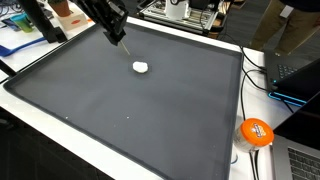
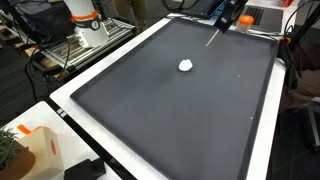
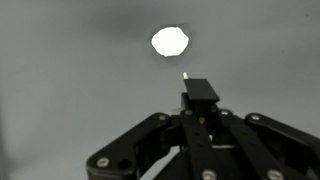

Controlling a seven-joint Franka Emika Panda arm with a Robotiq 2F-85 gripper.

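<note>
A small white roundish patch lies on the dark grey table board; in the wrist view the white patch shows bright, just beyond my fingertips. My gripper is shut on a thin pale stick, whose tip points down toward the board. From the second exterior side the stick hangs above the board, apart from the white patch. Only the stick's short yellowish tip shows past the closed fingers in the wrist view.
An orange-topped container stands at the board's right edge, near a laptop. Cables run along the right side. Most of the board is bare.
</note>
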